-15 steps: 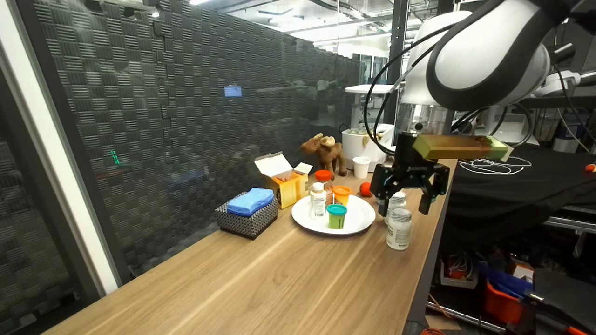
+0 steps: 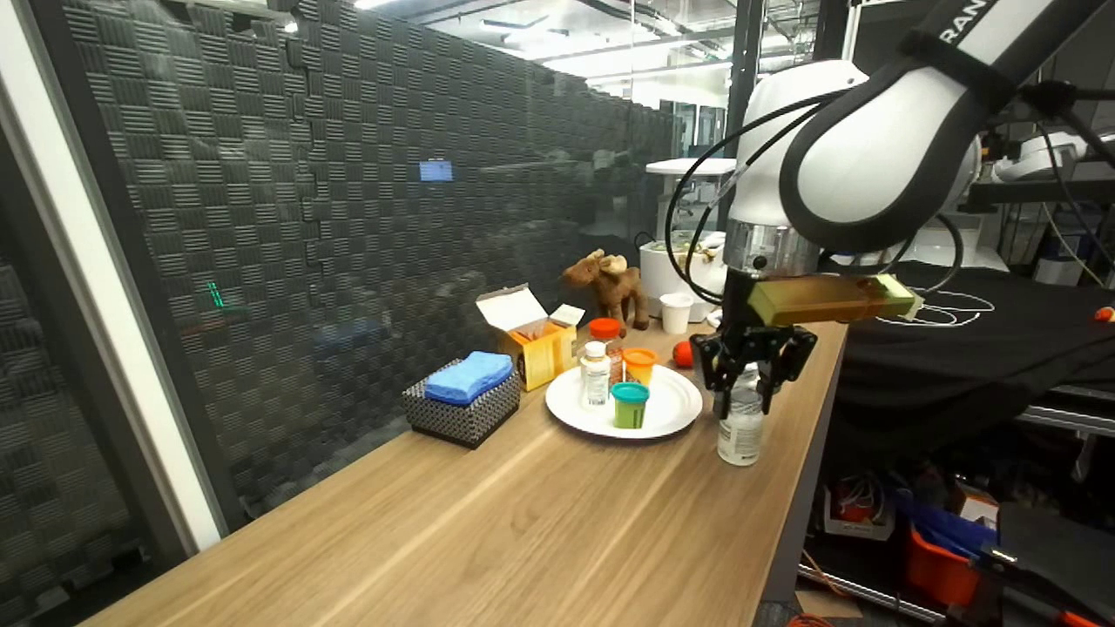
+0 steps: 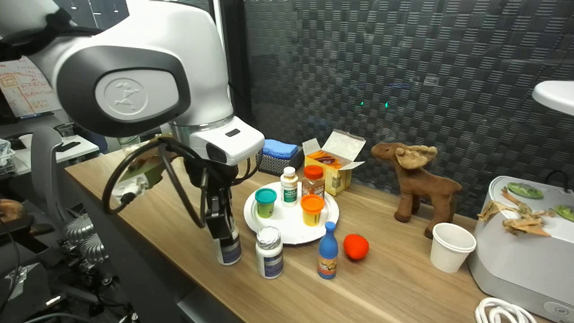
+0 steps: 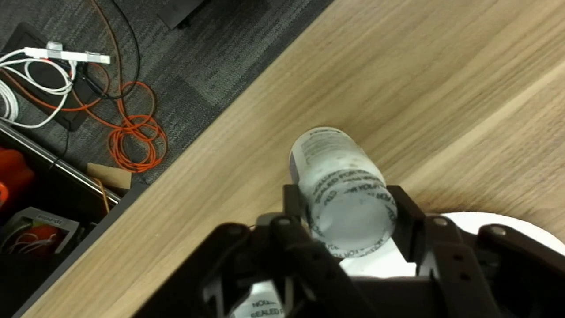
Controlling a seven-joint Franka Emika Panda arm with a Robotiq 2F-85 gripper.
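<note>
A white pill bottle (image 2: 739,437) with a sealed-print cap stands near the table's front edge, and my gripper (image 2: 744,402) is shut on its upper part. In the wrist view the bottle (image 4: 339,164) is between the two dark fingers. Seen from the other side, the gripper (image 3: 224,229) partly covers this bottle (image 3: 230,252), whose base appears to be on the table. A second, similar bottle (image 3: 269,253) stands upright close beside it, outside the fingers. The white plate (image 2: 669,413) lies just beyond the held bottle.
On the plate are a teal-lidded tub (image 3: 265,202), an orange-lidded tub (image 3: 312,210), a white-capped bottle (image 3: 289,186) and a red-lidded jar (image 3: 313,182). A blue bottle (image 3: 328,251) and red ball (image 3: 356,246) stand nearby. The table's near left (image 2: 449,543) is clear.
My gripper has come down and slightly left in exterior view 1. Its fingers, apart above the bottle before, have closed around it. The bottle has shifted slightly left.
</note>
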